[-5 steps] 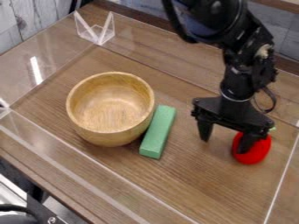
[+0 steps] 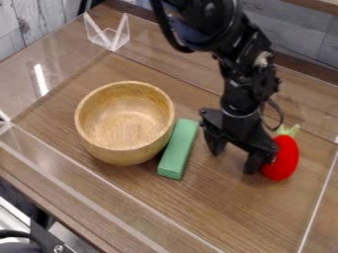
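My gripper [image 2: 232,144] is low over the table at the right, its two dark fingers pointing down. A red, rounded object [image 2: 282,160] with a bit of pale green at its top lies just right of the fingers, partly behind the right one. A green block [image 2: 177,150] lies left of the gripper, and a yellow-orange bowl [image 2: 122,119] stands further left. My gripper is open, with a clear gap between its two fingers.
The wooden table [image 2: 93,203] has free room at the front and upper left. A clear wire-like or plastic item [image 2: 110,30] lies at the back left. A grey edge runs along the back right.
The gripper has moved left, away from over the red object toward the green block. The red object appears slightly shifted or turned; the bowl and green block are unmoved.
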